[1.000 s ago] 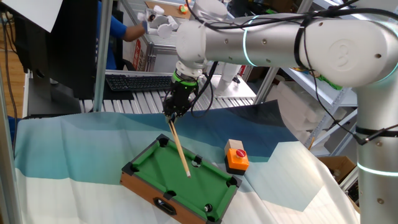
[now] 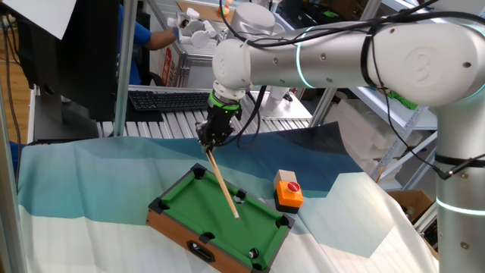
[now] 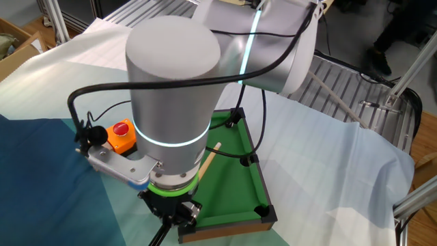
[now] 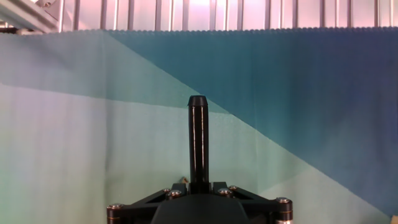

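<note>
A wooden cue stick [image 2: 223, 184] slants down from my gripper [image 2: 208, 145], its pale tip over the green bed of a small pool table [image 2: 186, 201]. Whether the tip touches the cloth, I cannot tell. In the wrist view the cue's black butt [image 4: 198, 137] stands out between the fingers of my gripper, which is shut on it. A dark ball with a white patch [image 2: 254, 253] lies near the table's front right corner. Something whitish [image 2: 239, 199] shows by the far side pocket. In exterior view 2 the arm hides part of the pool table [image 3: 229, 179].
An orange box with a red button [image 2: 289, 194] stands just right of the pool table. Cables hang along the arm. Behind the cloth sit a keyboard [image 2: 168, 100] and a monitor; a person's arm [image 2: 161, 39] reaches in at the back. The cloth left of the table is clear.
The cue's tip has shifted a little to the right and toward the front over the green bed. My gripper has moved slightly, still holding the cue. The ball and table look unmoved.
</note>
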